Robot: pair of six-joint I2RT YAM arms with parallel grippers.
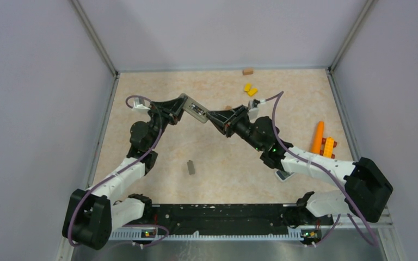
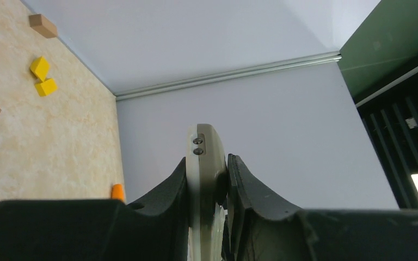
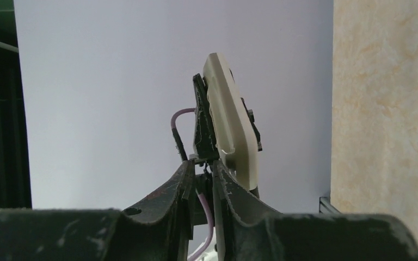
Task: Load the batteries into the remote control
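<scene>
The pale remote control (image 1: 195, 109) is held tilted above the table, with my left gripper (image 1: 182, 101) shut on its upper end. Its back faces up in the top view, and a dark recess with small parts shows there; whether these are batteries is too small to tell. At the lower end of the remote, my right gripper (image 1: 209, 116) has its tips close by. The right wrist view shows a narrow gap between its fingers with nothing in it. A small grey flat piece (image 1: 191, 167), looking like the battery cover, lies on the table below.
Yellow blocks (image 1: 252, 92) and a brown block (image 1: 247, 71) lie at the back. An orange stick (image 1: 318, 137) and a yellow-orange toy (image 1: 329, 147) rest at the right. A white-edged device (image 1: 284, 175) is partly under the right arm. The left front table is mostly clear.
</scene>
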